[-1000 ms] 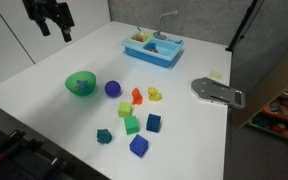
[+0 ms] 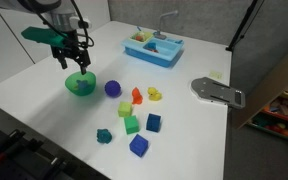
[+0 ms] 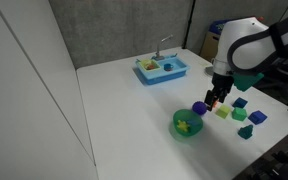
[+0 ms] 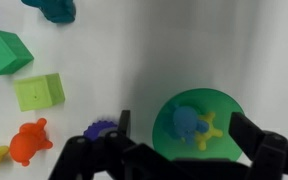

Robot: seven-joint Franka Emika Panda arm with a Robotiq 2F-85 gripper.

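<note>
Above the green bowl my gripper hangs open, with nothing between its fingers. Seen from the wrist view, the bowl lies below and between the fingers, a little toward the right one. Inside it are a blue toy and a yellow one, which touch or overlap. Exterior view 2 shows the bowl on the white table, with a yellow toy visible in it.
Right of the bowl stands a purple toy. Farther right are an orange toy, a yellow duck-like toy and several blocks, including a green block. A blue toy sink and a grey tray lie beyond.
My gripper has come down toward the bowl and shifted slightly right in exterior view 1. Bowl and table toys have stayed where they were.
</note>
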